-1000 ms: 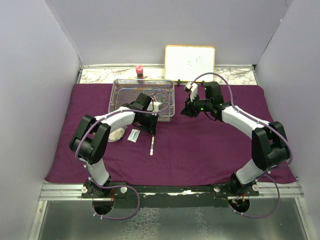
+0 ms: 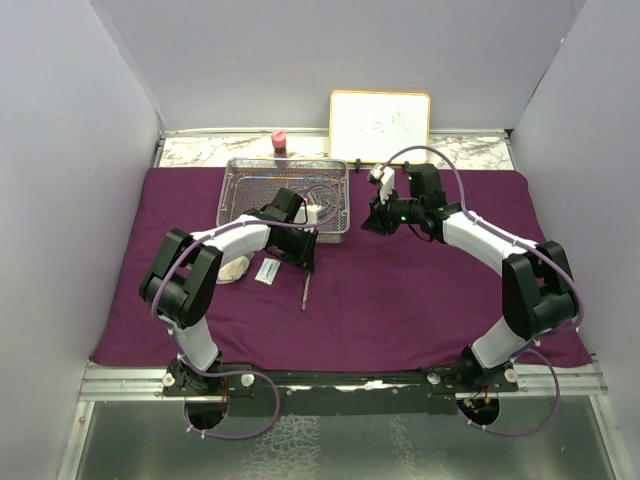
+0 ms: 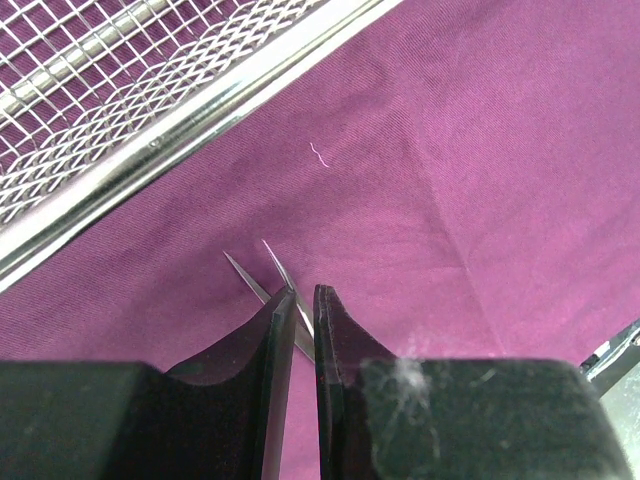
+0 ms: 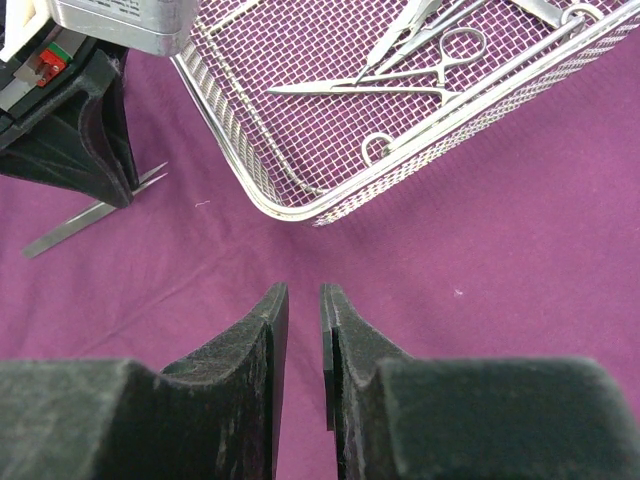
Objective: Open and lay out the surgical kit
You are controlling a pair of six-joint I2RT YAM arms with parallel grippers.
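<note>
A metal mesh basket [image 2: 232, 188] holds scissors [image 4: 315, 88] and other steel instruments at the back of the purple cloth. Slim steel tweezers [image 3: 250, 283] lie on the cloth in front of it. My left gripper is shut just over the tweezers' tips; whether anything is between its fingers is not clear. My right gripper hangs over the cloth right of the basket, its fingertips slightly apart with nothing seen between them.
A white packet [image 2: 267, 271] and a pale bundle [image 2: 234, 268] lie left of the tweezers. A whiteboard [image 2: 379, 120] and a pink-capped container [image 2: 279, 143] stand at the back. The cloth's front and right are mostly clear.
My left gripper has shifted very slightly around the tweezers' tips. The right arm looks unchanged.
</note>
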